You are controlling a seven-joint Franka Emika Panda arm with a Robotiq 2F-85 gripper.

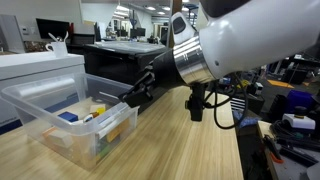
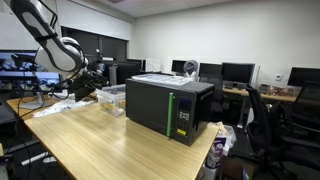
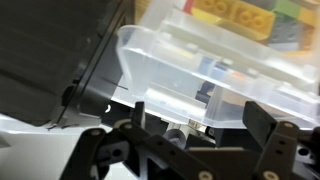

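A clear plastic bin stands on the wooden table with colored blocks inside, among them a blue piece. Yellow, orange and green blocks show past its rim in the wrist view. My gripper is at the bin's right-hand rim in exterior view 1. In the wrist view, my gripper has its two dark fingers well apart, with the clear bin wall seen beyond and across the gap. Whether the fingers touch the rim cannot be told. No object is visibly held.
A dark microwave stands on the table close to the bin. Bare tabletop lies to the bin's right in exterior view 1. A white mug is at the back left.
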